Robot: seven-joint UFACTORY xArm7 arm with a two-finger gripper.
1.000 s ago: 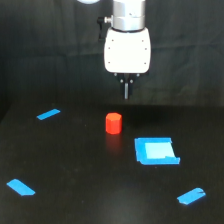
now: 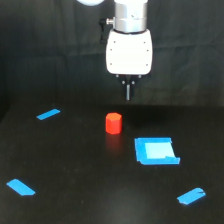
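An orange-red block [image 2: 113, 123] stands on the dark table near the middle. To its right lies a light square outlined in blue tape [image 2: 156, 151], with nothing on it. My gripper [image 2: 128, 97] hangs from the white arm, behind and above the block and a little to its right. Its fingers look thin and dark against the black backdrop, and whether they are apart is too small to make out. No object shows at their tips.
Single blue tape strips mark the table at the left back [image 2: 48, 114], the left front [image 2: 21, 187] and the right front [image 2: 191, 196]. Between them the dark tabletop [image 2: 90, 170] is otherwise bare. A black curtain [image 2: 50, 60] closes off the back.
The arm and gripper have shifted very slightly to the right and down. The block and the taped square have stayed where they were.
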